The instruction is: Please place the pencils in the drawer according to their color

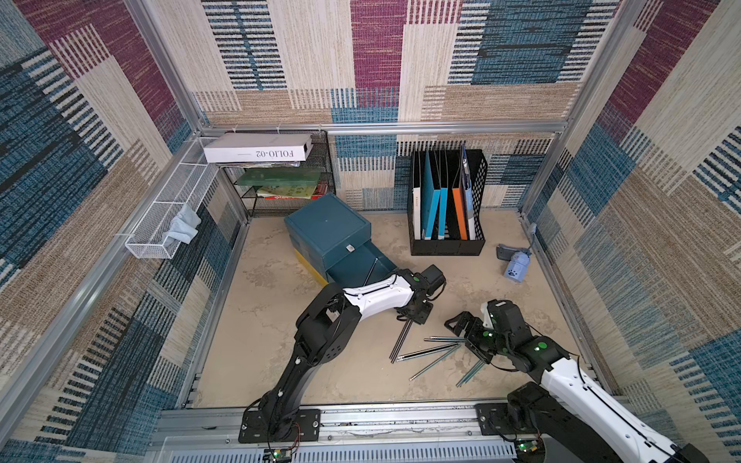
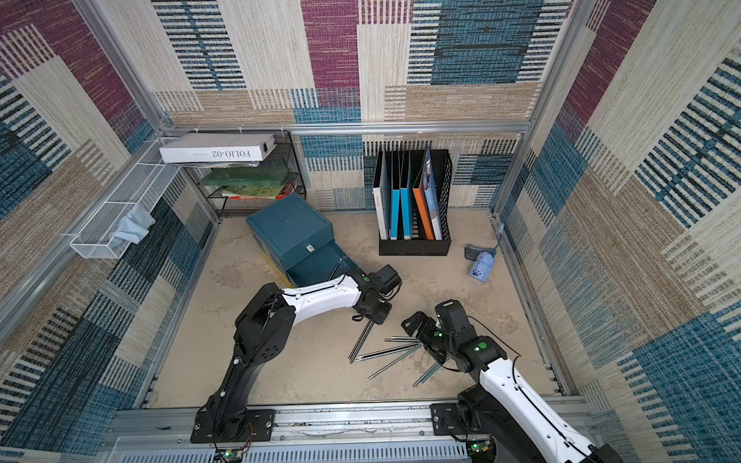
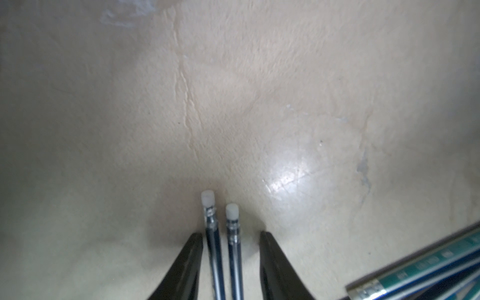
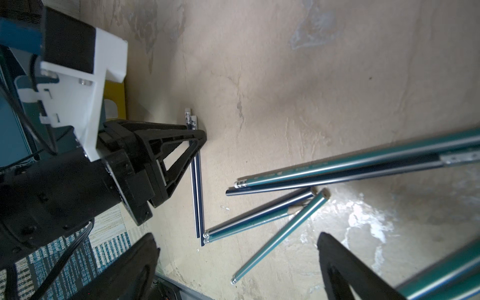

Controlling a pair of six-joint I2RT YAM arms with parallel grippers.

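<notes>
Two dark navy pencils (image 3: 215, 255) lie side by side, their white eraser tips between the parted fingers of my left gripper, which is low at the table and part open around them. My right gripper is open above several teal and navy pencils (image 4: 280, 232) lying loose on the table's right half. In the top views, the blue drawer box (image 1: 328, 223) stands at back left with its drawer (image 1: 353, 266) pulled out and a pencil visible inside; the left arm partly hides it.
A black file organiser (image 1: 447, 247) with folders stands at the back. A blue object (image 1: 517, 266) lies at back right. A wire shelf and white basket (image 1: 154, 239) are at the left. The table's left side is otherwise clear.
</notes>
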